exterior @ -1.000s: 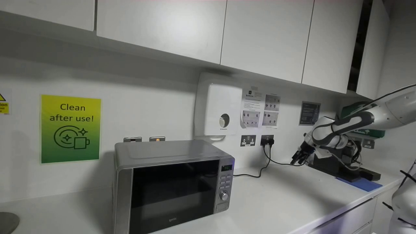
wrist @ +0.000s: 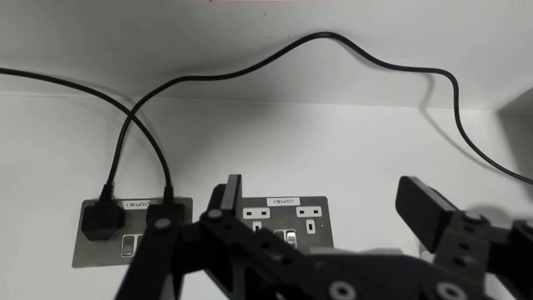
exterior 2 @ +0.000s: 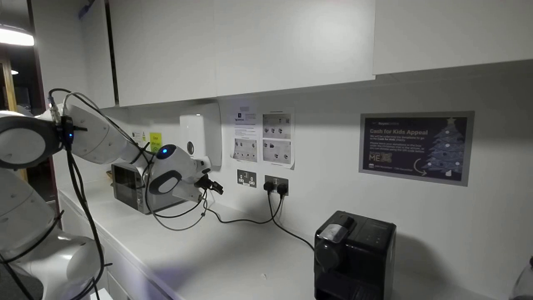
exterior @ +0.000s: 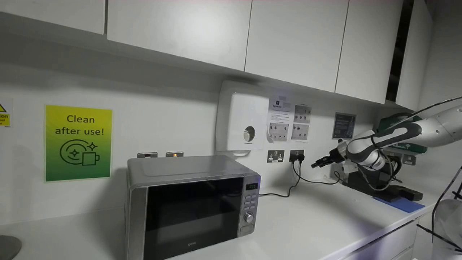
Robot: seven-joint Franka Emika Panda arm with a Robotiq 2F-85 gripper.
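My gripper is open, its two dark fingers spread wide with nothing between them. In the first exterior view the gripper hangs above the counter, pointing left and slightly down near the back wall. The wrist view, upside down, has an empty double socket between the fingers. Beside it is a second socket plate with a black plug and another plug partly hidden by the gripper. Two black cables, one of them a long wavy cable, run from these plugs and cross.
A silver microwave stands on the counter. A black coffee machine sits at the other end. Above are wall cupboards, and a white dispenser hangs on the wall. Mid-counter is largely clear.
My gripper has risen and moved left in the first exterior view, swinging from a steep downward tilt to nearly level. The microwave and cables look unmoved.
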